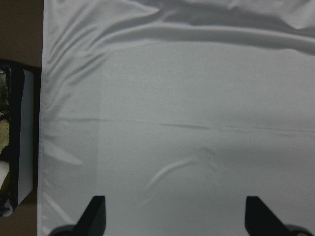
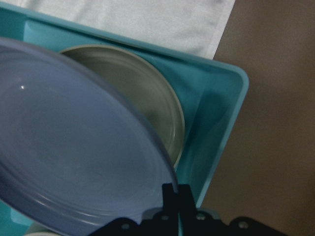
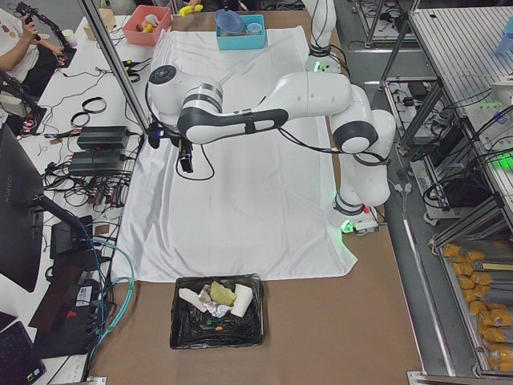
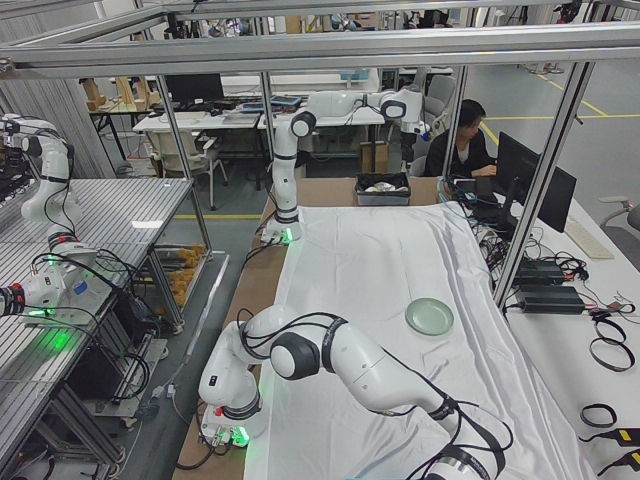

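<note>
My right gripper is shut on the rim of a blue plate (image 2: 69, 137), which hangs tilted over a teal basket (image 2: 221, 98). Beneath it, a grey-green plate (image 2: 152, 98) lies in that basket. In the camera left view the blue plate (image 3: 228, 21) is at the basket (image 3: 240, 40), beside a light blue round item. My left gripper stands open above the white cloth (image 1: 197, 88), nothing between its fingers. A pale green plate (image 4: 429, 316) lies on the cloth in the camera right view.
A black bin (image 3: 180, 329) with crumpled waste stands on brown board beyond the cloth. A red bin (image 3: 138, 35) sits at the back left, near something yellow (image 3: 191, 10). The cloth's middle is largely clear; cables and electronics crowd the side table.
</note>
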